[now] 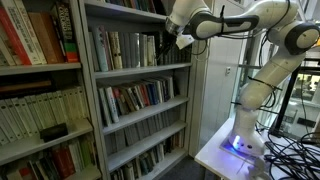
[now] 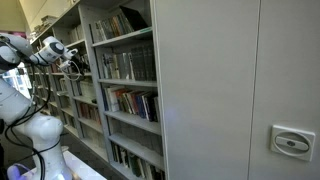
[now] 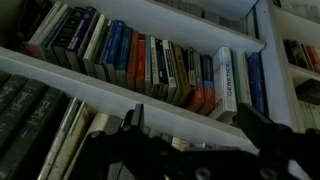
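My gripper stands open in the wrist view, its two dark fingers (image 3: 132,128) wide apart at the bottom with nothing visible between them. Ahead lies a shelf row of books, tilted in that view. A white-spined book (image 3: 223,80) stands near its right end, beside a reddish book (image 3: 206,84). Fingers and books look apart. From outside, the white arm (image 1: 198,22) reaches in from the right at upper-shelf height, its dark gripper (image 1: 168,45) hard to make out against the books. The other exterior view shows the arm (image 2: 62,52) at the far left.
The grey bookcase (image 1: 99,100) has several shelves filled with books, and another bookcase section stands to its left. A white table (image 1: 218,158) sits under the arm's base. Loose black cables (image 1: 290,155) lie at the right. A pale wall panel (image 2: 205,90) borders the shelves.
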